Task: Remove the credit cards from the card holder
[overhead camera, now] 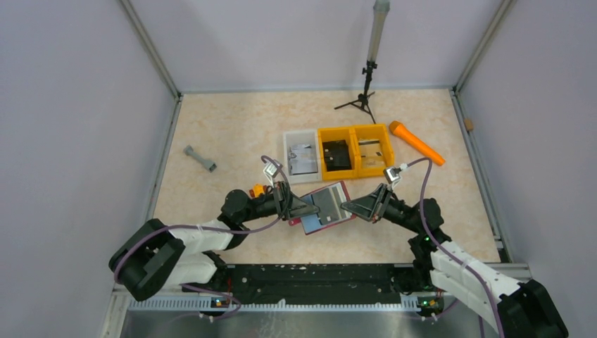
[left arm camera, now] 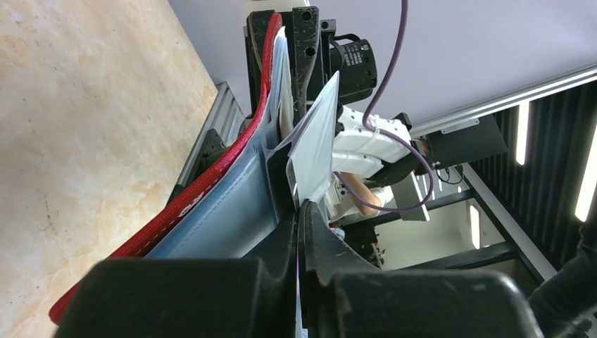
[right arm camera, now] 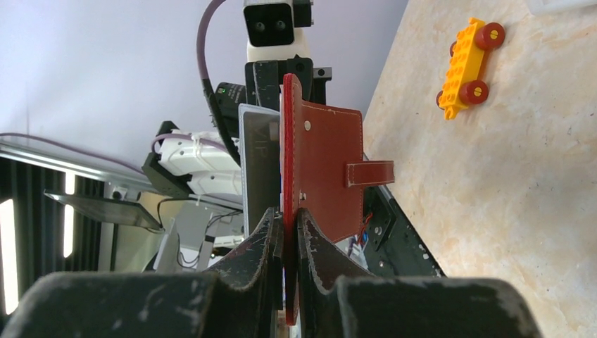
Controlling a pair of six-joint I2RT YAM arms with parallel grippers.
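The open card holder (overhead camera: 329, 210) is held up between both arms, red leather outside with a strap (right arm camera: 369, 173), pale blue sleeves inside (left arm camera: 225, 211). My left gripper is shut at the near end of a pale sleeve or card (left arm camera: 315, 141) that stands out from the holder; whether anything thin sits between its fingertips is hard to tell. My right gripper grips the holder's red edge, which runs between its fingers. How many cards are inside is not clear.
A yellow toy car (right arm camera: 464, 63) lies behind the left gripper. A white bin (overhead camera: 286, 155) and orange bins (overhead camera: 334, 132) stand at the back, an orange microphone (overhead camera: 417, 143) at the right. The front tabletop is mostly clear.
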